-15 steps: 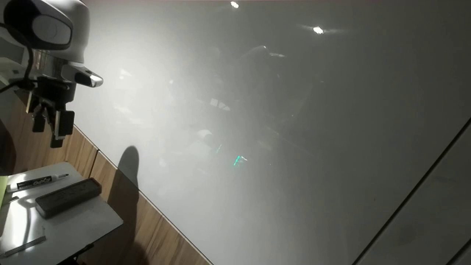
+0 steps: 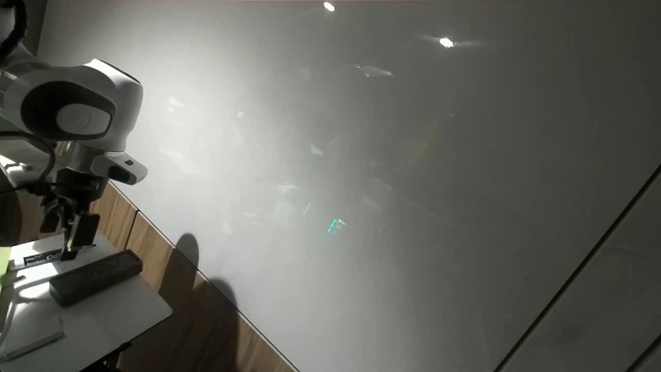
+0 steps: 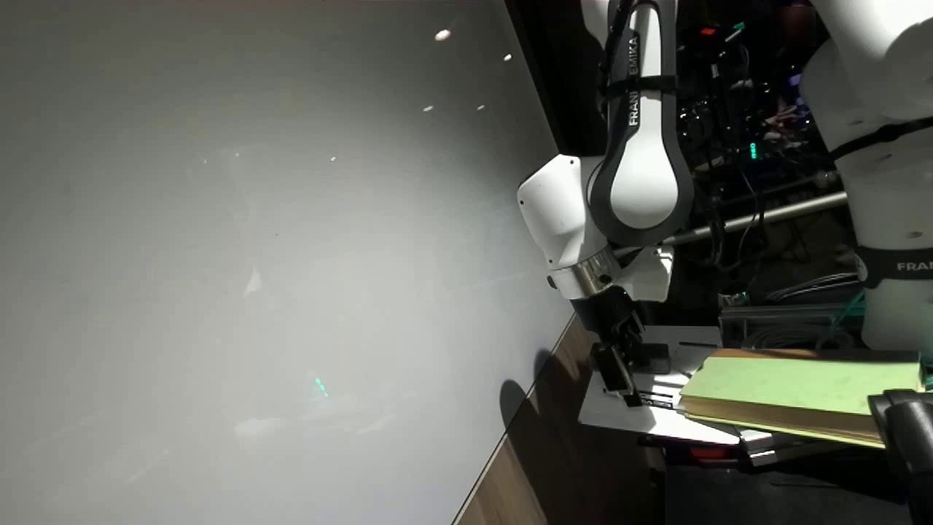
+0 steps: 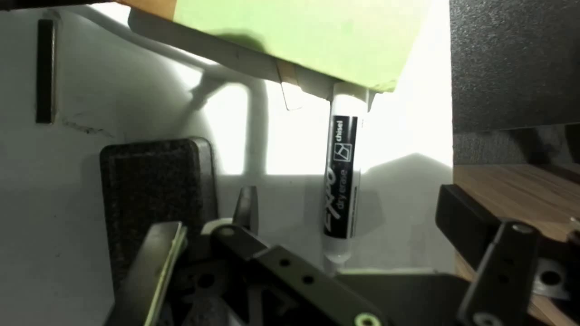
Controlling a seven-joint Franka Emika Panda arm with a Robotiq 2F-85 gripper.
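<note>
An Expo dry erase marker (image 4: 342,179) with a black label and white barrel lies on a white board (image 4: 272,217), its far end beside the green block. My gripper is open above the marker. In the wrist view the marker runs between the spread fingers, one finger (image 4: 247,209) left of it and the other finger (image 4: 465,225) right of it. No contact shows. In exterior view 1 the gripper (image 2: 62,241) hangs low at the board and covers part of the marker (image 2: 40,257). A dark eraser (image 4: 155,195) lies in front of the marker, to its right.
The green-topped block (image 4: 315,32) sits close to the marker's far end. A thin dark bar (image 4: 46,70) lies at the board's left. A large whiteboard wall (image 2: 403,186) with wooden panelling (image 2: 161,254) below stands alongside.
The arm has come down from well above the board to just over the marker. Its shadow on the wall and panelling has changed. Marker and eraser appear unmoved.
</note>
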